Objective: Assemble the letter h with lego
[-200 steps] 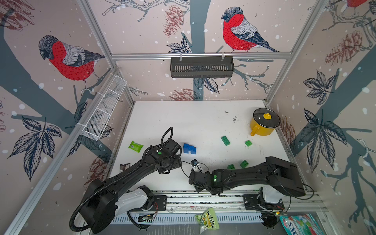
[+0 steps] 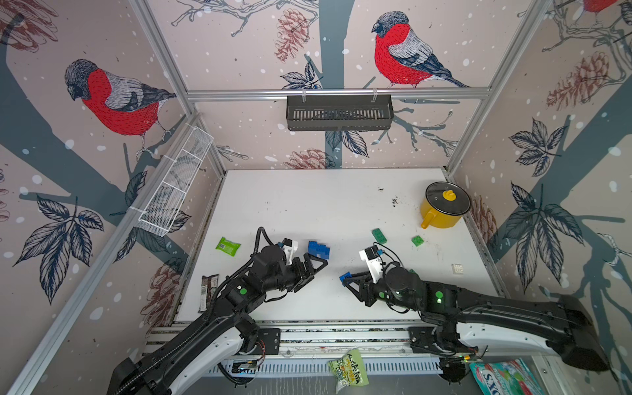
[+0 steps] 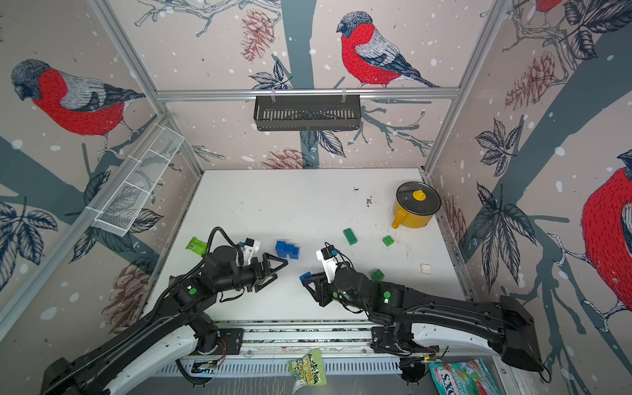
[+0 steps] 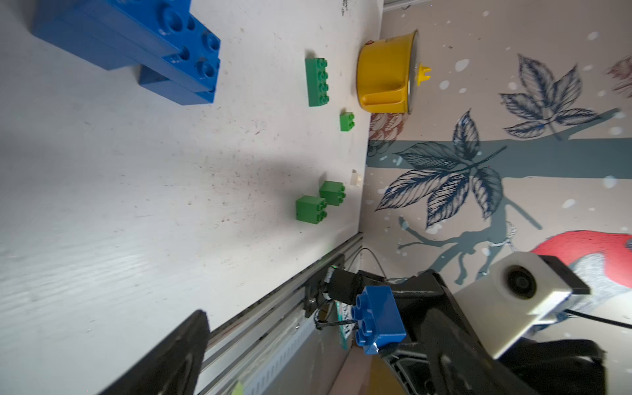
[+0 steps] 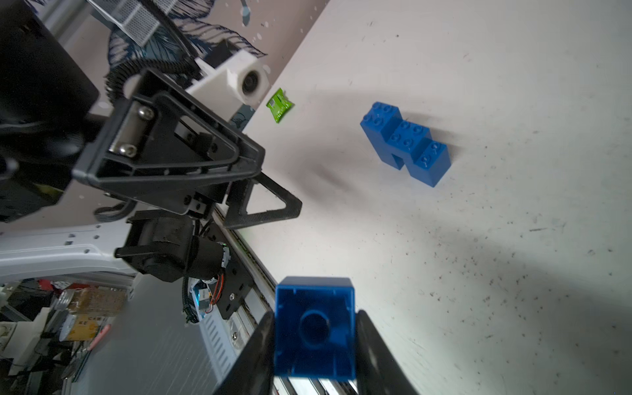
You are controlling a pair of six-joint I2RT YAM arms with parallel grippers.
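A joined group of blue bricks (image 2: 318, 250) stands on the white table (image 2: 309, 204) in front of my left gripper (image 2: 319, 273), which is open with nothing between its fingers. To its right, my right gripper is shut on a single blue brick (image 4: 378, 316), held above the table near the front edge. Green bricks lie to the right: a long one (image 4: 316, 82), a small one (image 4: 346, 121) and two more (image 4: 310, 209) nearer the front, partly hidden by the right arm in the top left view.
A yellow pot (image 2: 441, 210) stands at the back right. A white piece (image 2: 457, 268) lies near the right edge. A green packet (image 2: 227, 246) and a dark wrapper (image 2: 208, 293) lie at the left. The back middle of the table is clear.
My right gripper has moved up and to the right with its blue brick. My left arm has shifted, its gripper now extended toward the table's middle.
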